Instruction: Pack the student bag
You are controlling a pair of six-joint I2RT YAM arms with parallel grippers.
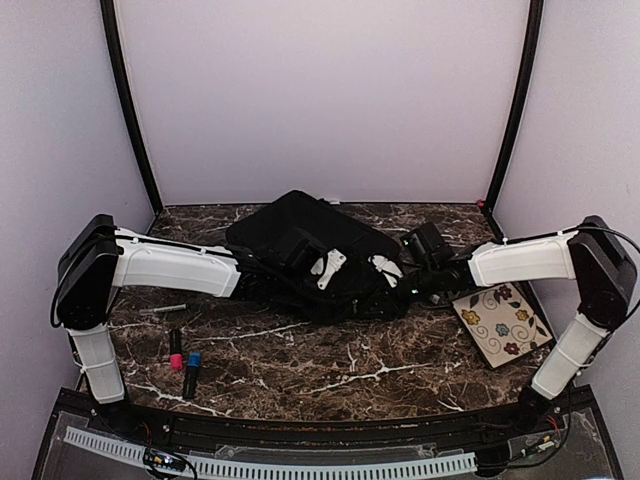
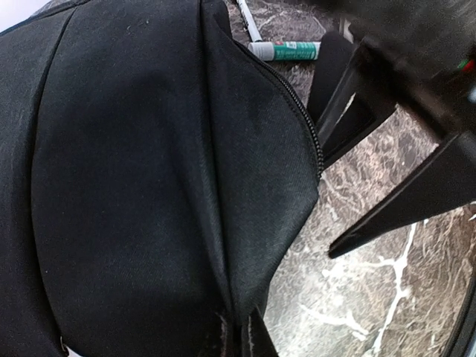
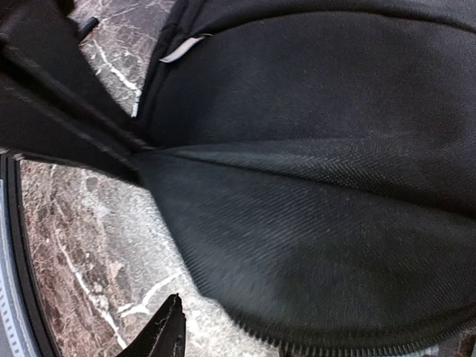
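Note:
The black bag lies at the back centre; its fabric and zipper fill both wrist views. My left gripper is shut on the bag's fabric at its front edge, pulling a fold taut. My right gripper is at the bag's front right, beside the left one. In the left wrist view its dark fingers stand apart by the zipper edge; in the right wrist view the fabric runs close over them.
A floral-patterned board or book lies at the right. Two markers and a thin pale item lie at the left front. A green-labelled tube shows to the right of the bag. The front middle table is clear.

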